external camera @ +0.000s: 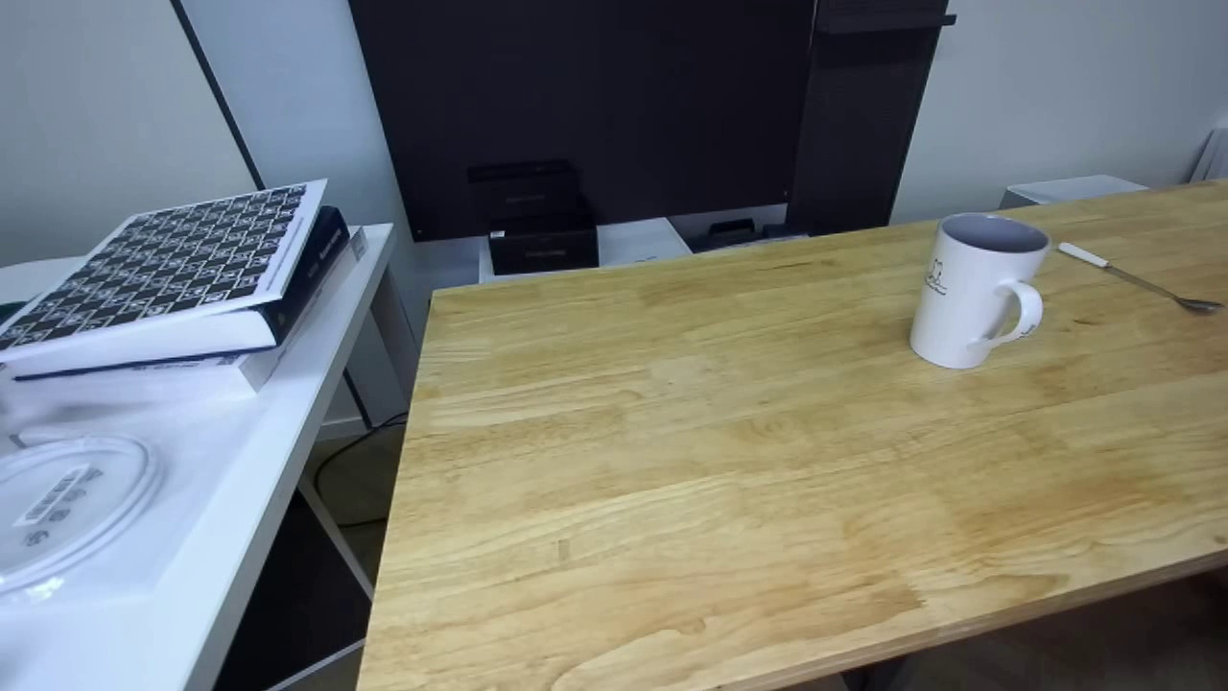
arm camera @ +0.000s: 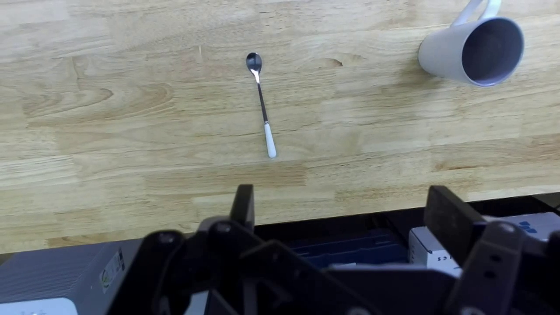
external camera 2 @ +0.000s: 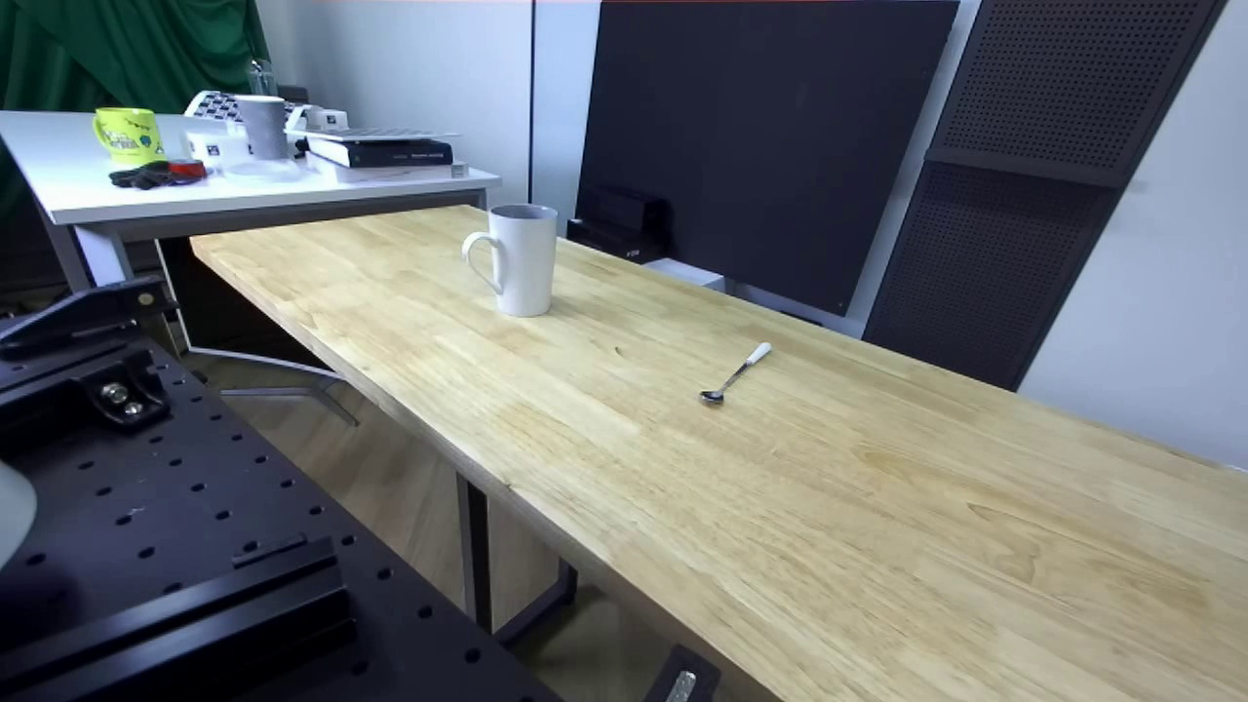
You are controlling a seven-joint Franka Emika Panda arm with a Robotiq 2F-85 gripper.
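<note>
A white mug (external camera: 964,297) with a grey inside stands upright on the wooden table; exterior view 2 shows the same mug (external camera 2: 526,262) with its handle toward the near left. Apart from it lies a spoon (external camera 2: 738,373) with a white handle and metal bowl. From above, the wrist view has the spoon (arm camera: 264,107) near the middle and the mug (arm camera: 446,55) at the upper right. My gripper is open, its fingers wide apart and nothing between them. It hangs over the table's far edge, clear of both things. Neither exterior view shows it.
Wide bare stretches of the wooden table (external camera: 645,461) surround the mug and spoon. Boxes (arm camera: 78,273) sit beyond the table's edge, below my gripper. A separate white table (external camera 2: 129,199) holds books, a yellow-green mug (external camera 2: 129,135) and other items.
</note>
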